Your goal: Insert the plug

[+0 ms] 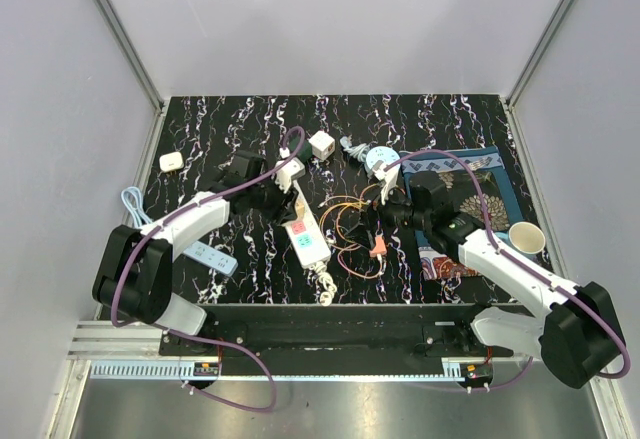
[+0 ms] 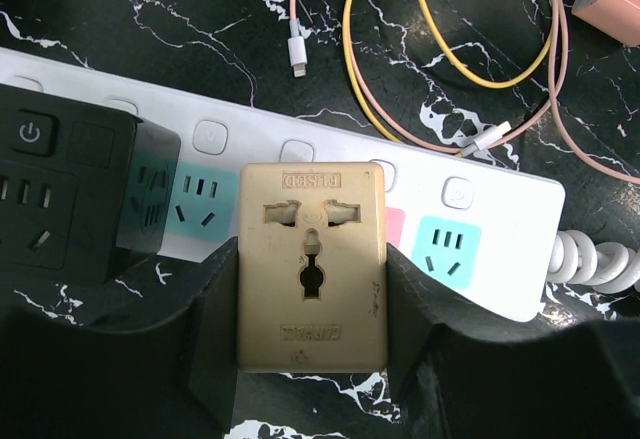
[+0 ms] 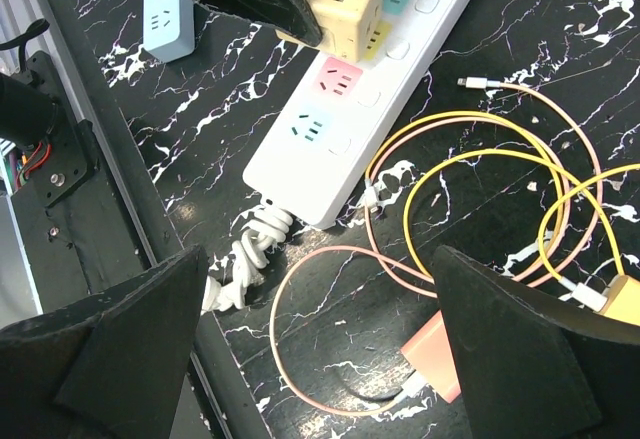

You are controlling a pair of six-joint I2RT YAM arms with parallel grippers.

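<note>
My left gripper is shut on a beige universal plug adapter (image 2: 312, 339), holding it over the white power strip (image 2: 510, 209) beside a black cube adapter (image 2: 75, 189). In the right wrist view the beige adapter (image 3: 350, 19) sits at or just over the strip's sockets, above the pink one; whether it is seated I cannot tell. My right gripper stands open over loose cables near the strip's cord end, with an orange charger (image 3: 430, 354) beneath it and nothing held.
A second, blue-grey strip (image 1: 210, 257) lies front left. Yellow and pink cables and a yellow charger (image 3: 622, 301) lie right of the white strip. A patterned mat (image 1: 505, 174) and mug (image 1: 526, 238) are at the right.
</note>
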